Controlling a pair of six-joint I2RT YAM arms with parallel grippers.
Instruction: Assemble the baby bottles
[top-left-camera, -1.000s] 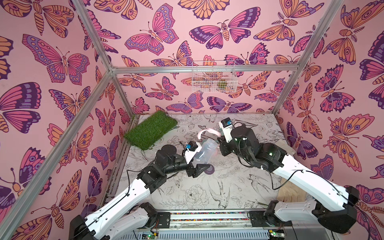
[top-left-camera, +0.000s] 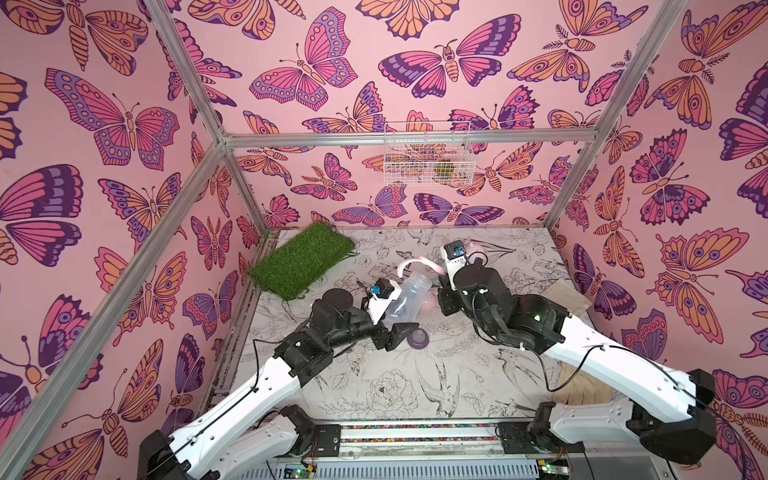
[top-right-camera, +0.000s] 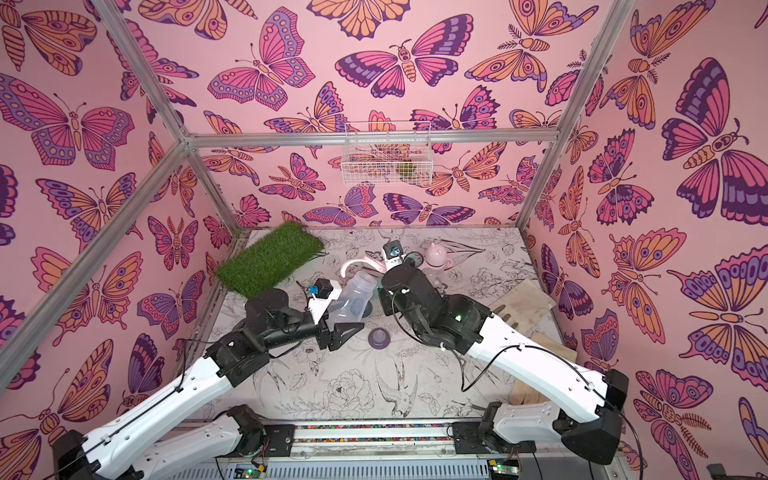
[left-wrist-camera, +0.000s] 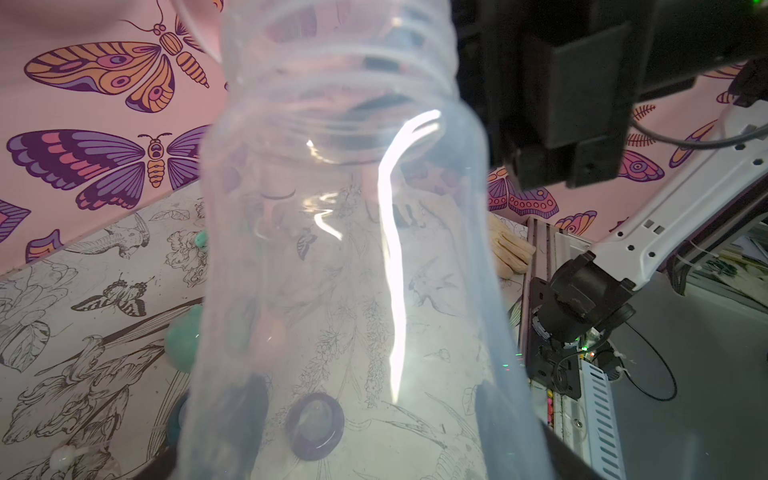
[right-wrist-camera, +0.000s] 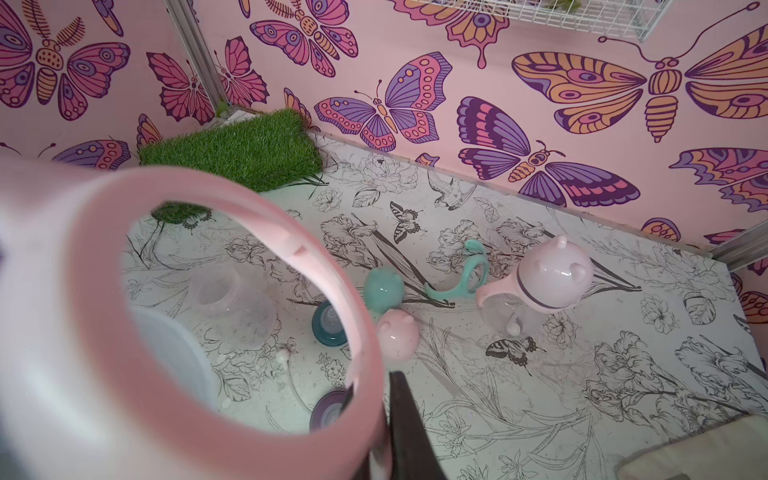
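A clear bottle (top-left-camera: 409, 297) is held tilted, mouth up, in my left gripper (top-left-camera: 390, 321), filling the left wrist view. My right gripper (top-left-camera: 444, 292) is shut on a pink handle ring (right-wrist-camera: 358, 320), close beside the bottle's mouth. Below lie a purple ring (top-left-camera: 417, 339), a teal collar (right-wrist-camera: 326, 326), a teal cap (right-wrist-camera: 384, 288), a pink cap (right-wrist-camera: 397, 333), a teal handle (right-wrist-camera: 454, 284) and another clear bottle (right-wrist-camera: 240, 308). A bottle with pink top (right-wrist-camera: 552, 276) stands at the back right.
A grass mat (top-left-camera: 300, 256) lies at the back left. Beige gloves lie at the right. A wire basket (top-left-camera: 428, 168) hangs on the back wall. The front middle of the table is clear.
My right gripper has shifted slightly about the bottle's mouth. The left arm has barely moved.
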